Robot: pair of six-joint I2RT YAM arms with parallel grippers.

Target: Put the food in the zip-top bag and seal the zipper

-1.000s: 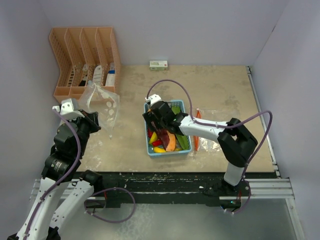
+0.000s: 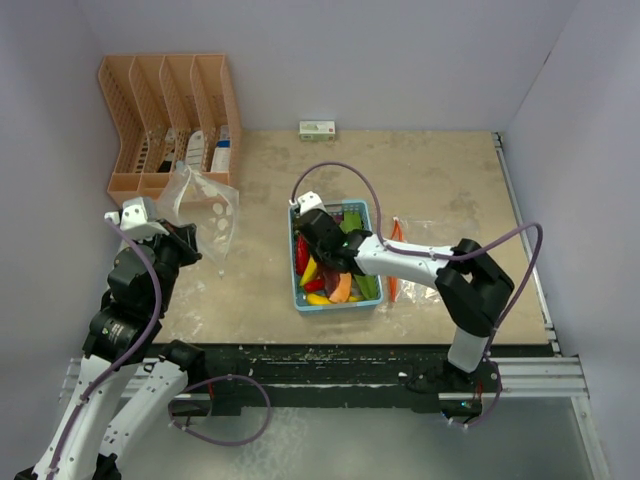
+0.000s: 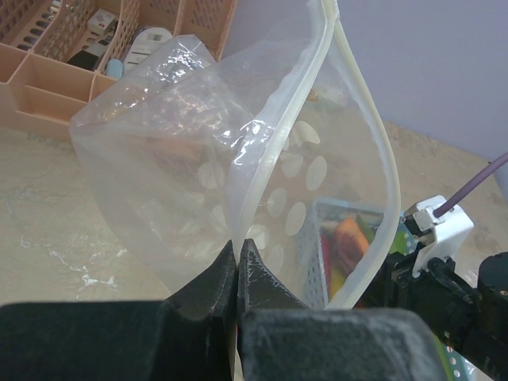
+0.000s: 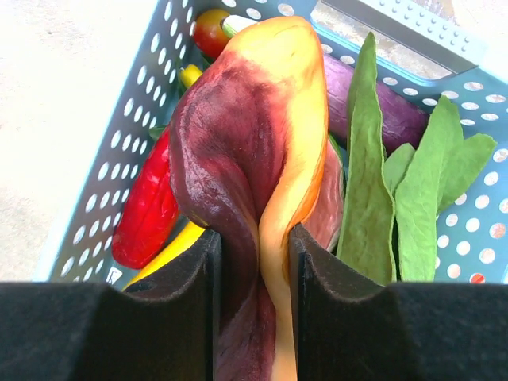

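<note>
The clear zip top bag (image 3: 182,135) hangs with its mouth spread, and my left gripper is shut on its edge near the rim. In the top view the bag (image 2: 208,212) is left of the blue basket (image 2: 296,300). My right gripper is shut on a soft dark-red and orange food piece (image 4: 230,119), pinching it at its narrow waist. Around that piece lie a red pepper (image 4: 151,206), green pods (image 4: 367,190) and a purple eggplant (image 4: 397,115) in the basket. My gripper hides part of the basket from above.
An orange divided rack (image 2: 122,185) stands at the back left, and a small box (image 2: 317,130) at the back wall. Right of the basket lie a clear bag (image 2: 425,235) and an orange strip (image 2: 395,262). Bare table shows between bag and basket.
My right gripper's fingers were spread wide over the basket and have now closed on the food piece. More of the red pepper shows at the left. The left arm and bag have not moved.
</note>
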